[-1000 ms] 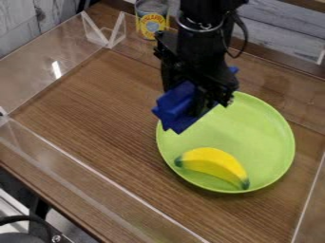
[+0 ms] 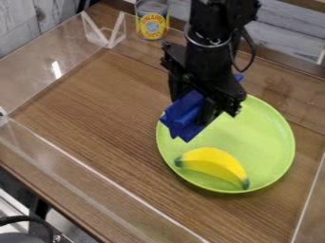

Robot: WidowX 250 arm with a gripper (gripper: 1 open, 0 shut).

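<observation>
A black robot gripper (image 2: pixel 200 93) hangs over the left part of a light green plate (image 2: pixel 260 133), shut on a blue object (image 2: pixel 183 118) that is tilted and partly hidden by the fingers. A yellow toy banana (image 2: pixel 214 166) lies on the front part of the plate.
A can with a yellow label (image 2: pixel 151 21) stands at the back. Clear plastic walls edge the wooden table (image 2: pixel 89 123), whose left and middle are bare. A small blue item shows behind the gripper at the right, mostly hidden.
The gripper, with the blue object in it, has moved slightly toward the front and right over the last second. The banana and plate look unchanged.
</observation>
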